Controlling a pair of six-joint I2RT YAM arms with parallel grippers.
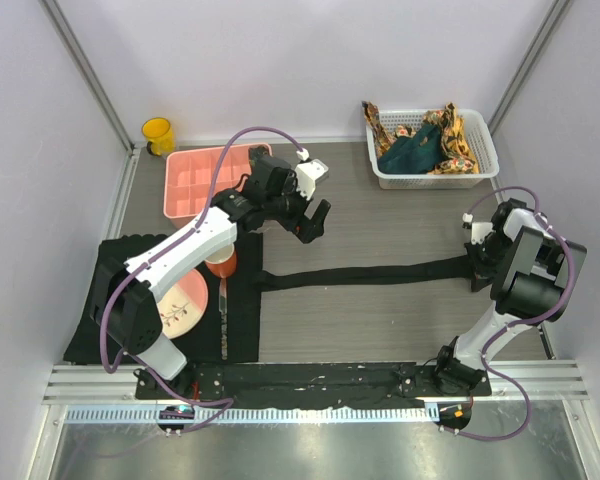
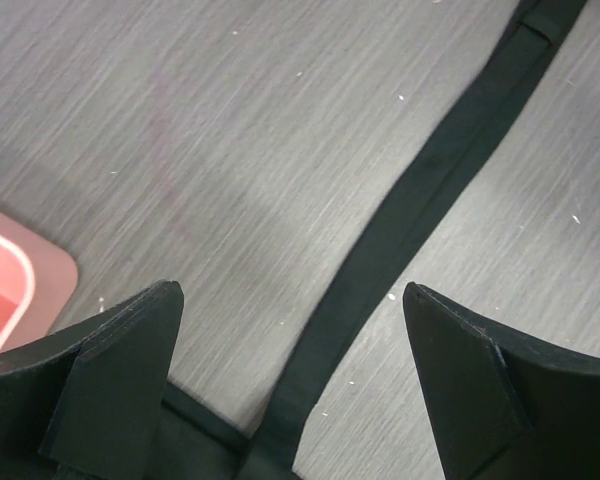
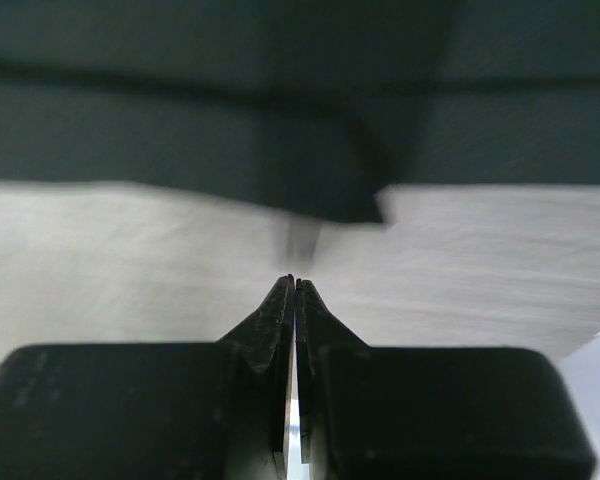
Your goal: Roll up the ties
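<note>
A long dark tie lies stretched across the grey table, from the dark mat to the right arm. In the left wrist view the tie runs diagonally, folded lengthwise. My left gripper hangs above the table, behind the tie; its fingers stand wide apart, open and empty. My right gripper is low at the tie's right end. In the right wrist view its fingertips meet, with dark cloth spread just beyond them; no cloth shows between them. The right end of the tie is hidden by the arm.
A pink compartment tray is at the back left, with a yellow mug behind it. A white basket of cloths stands at the back right. The dark mat holds a plate, a cup and a knife.
</note>
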